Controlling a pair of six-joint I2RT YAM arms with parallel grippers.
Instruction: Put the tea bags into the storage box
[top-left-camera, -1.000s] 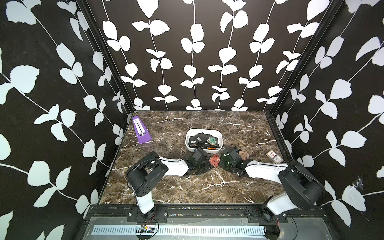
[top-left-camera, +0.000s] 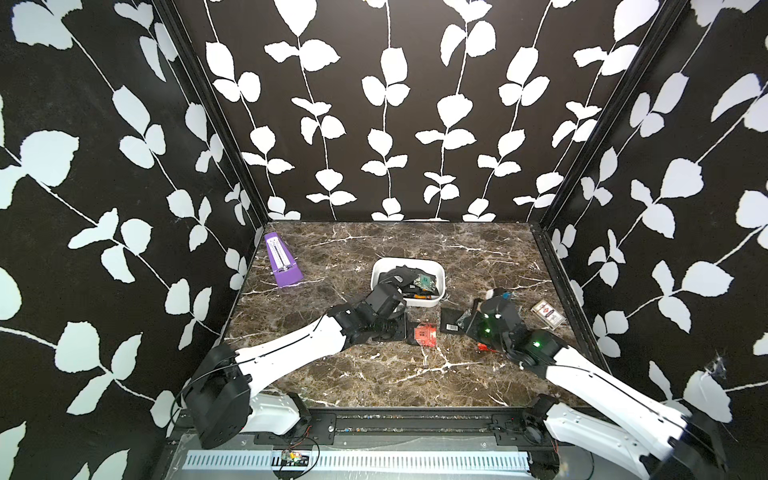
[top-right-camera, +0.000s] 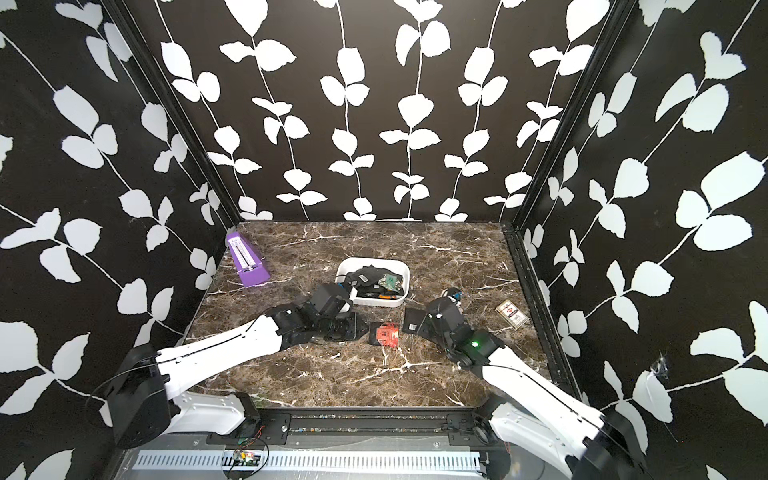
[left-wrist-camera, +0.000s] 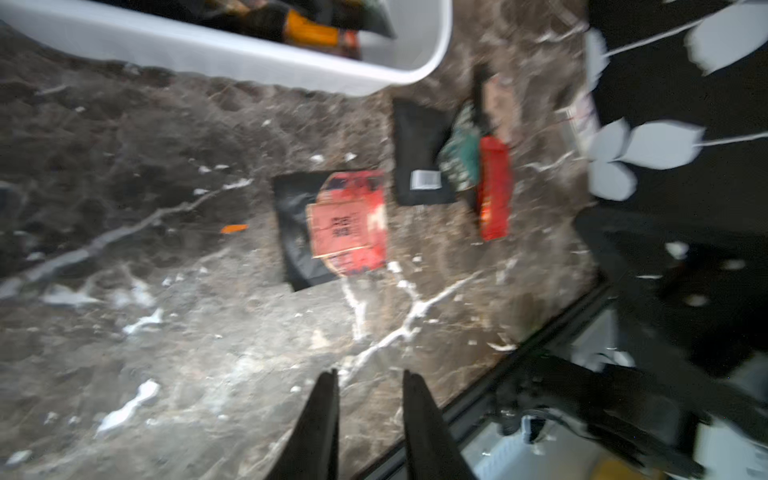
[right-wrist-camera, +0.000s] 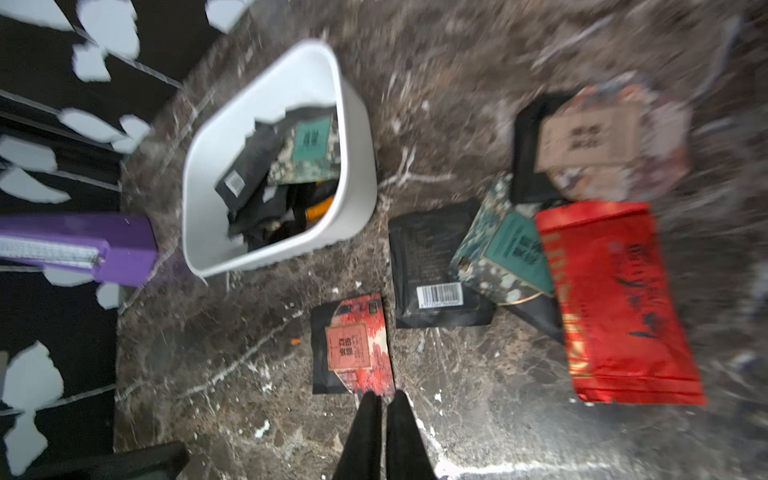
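A white storage box (right-wrist-camera: 360, 172) holds several dark, green and orange tea bags. In front of it, a black-and-red tea bag (right-wrist-camera: 349, 344) lies flat on the marble table. To its right are a black tea bag with a barcode (right-wrist-camera: 416, 256), a green one (right-wrist-camera: 512, 248), a shiny red one (right-wrist-camera: 624, 296) and a peach-and-black one (right-wrist-camera: 596, 140), some overlapping. My left gripper hovers over the table, fingers apart, nothing between them; its view is blurred. My right gripper is shut with nothing visible between its fingers.
A purple object with a white strip (top-left-camera: 282, 260) stands at the back left. A small card-like pack (top-left-camera: 549, 313) lies near the right wall. An orange scrap (left-wrist-camera: 233, 229) lies on the table. The table's back right is clear.
Both arms have drawn apart and back from the middle, the left leftward, the right rightward. The black-and-red tea bag, earlier between the grippers, now lies on the table with both clear of it.
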